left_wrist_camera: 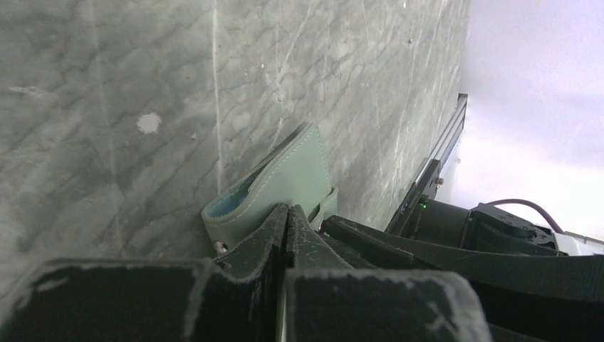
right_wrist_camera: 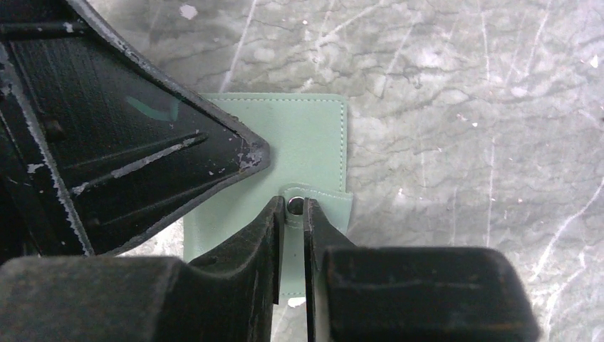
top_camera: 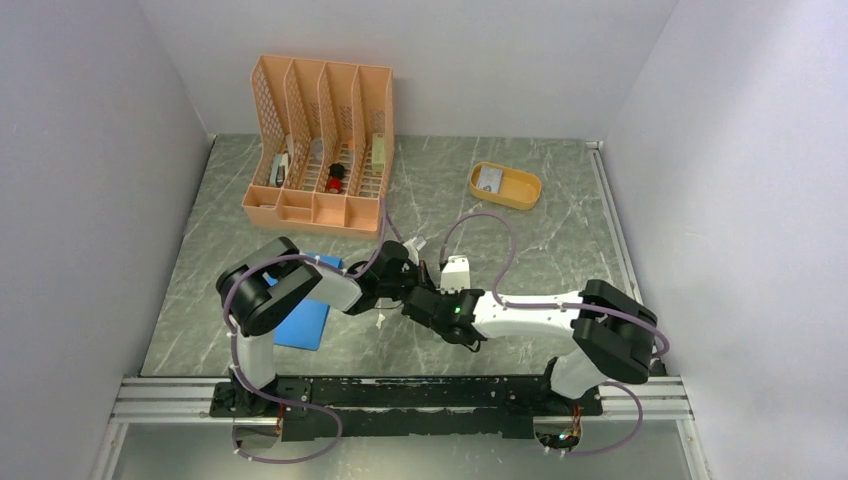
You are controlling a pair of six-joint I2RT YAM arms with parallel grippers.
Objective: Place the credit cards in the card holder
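A pale green card holder with a stitched edge lies between my two grippers, on or just above the table; in the left wrist view the holder [left_wrist_camera: 292, 171] gapes at one side, with a bluish inside. My left gripper is shut on its near edge. Over the holder's strap and round metal snap [right_wrist_camera: 295, 206], my right gripper stands narrowly open, a finger on each side of the snap. The arms hide the holder from above. A card-like light piece [top_camera: 489, 179] lies in the yellow tray [top_camera: 520, 190].
An orange divided organizer [top_camera: 330, 212] with small items stands at the back left. A blue flat sheet [top_camera: 301, 325] lies partly under my left arm. Both grippers work very close together. Table space at the right is clear.
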